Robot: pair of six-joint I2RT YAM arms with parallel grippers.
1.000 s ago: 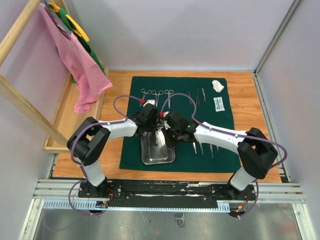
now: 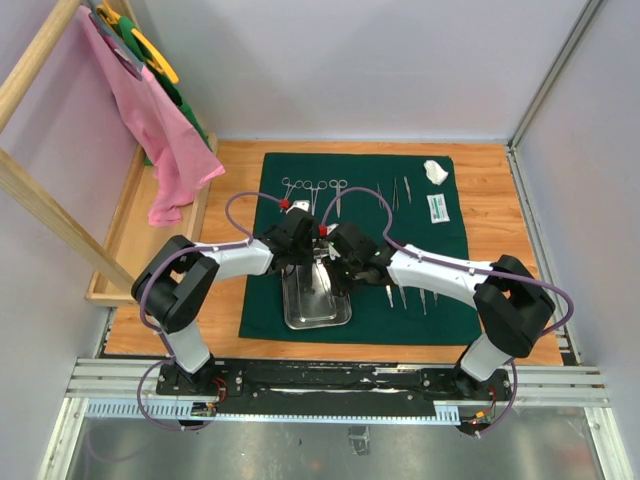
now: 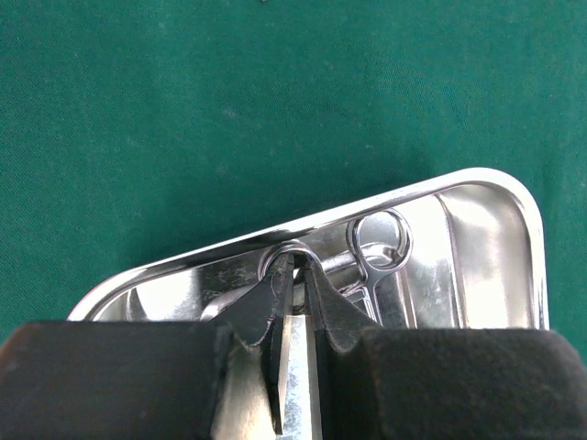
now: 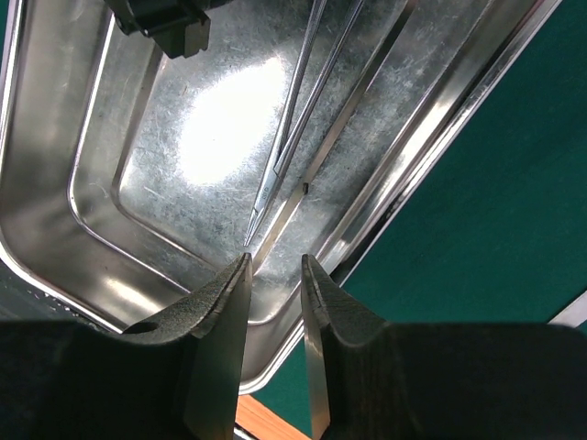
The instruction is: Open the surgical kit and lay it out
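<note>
The steel tray [image 2: 316, 312] sits on the green drape [image 2: 270, 325], under both arms. In the left wrist view my left gripper has its fingertips close together inside the ring of a scissor-like instrument [image 3: 385, 261] at the tray's short back end. A second ring handle lies beside it. My right gripper is part open over a tray corner, empty, with the closed jaws of the scissor-like instrument lying in the tray beyond its fingertips.
Ringed instruments [image 2: 338, 195] line the drape's back; slimmer ones lie at the right, near a white packet [image 2: 437, 208] and gauze [image 2: 435, 172]. A wooden rack [image 2: 150, 240] with hanging cloths stands at the left.
The left arm barely moved over the last second, staying over the tray. The right arm looks unchanged in the top view.
</note>
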